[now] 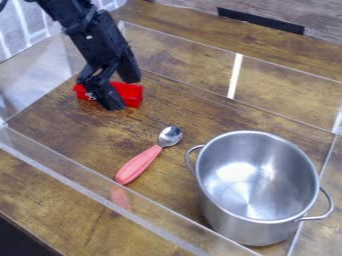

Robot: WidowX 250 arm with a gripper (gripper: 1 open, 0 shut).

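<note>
My black gripper (pixel 107 88) is at the upper left, its fingers over a red block (pixel 130 95) lying on the wooden surface. The block is partly hidden behind the fingers, and they stand part open. A spoon with a pink handle (pixel 140 163) lies diagonally in the middle front. A steel pot (pixel 257 195) with two side handles stands at the lower right.
Clear low walls (pixel 54 170) border the wooden work area. The surface (pixel 227 115) right of the block and behind the pot is free.
</note>
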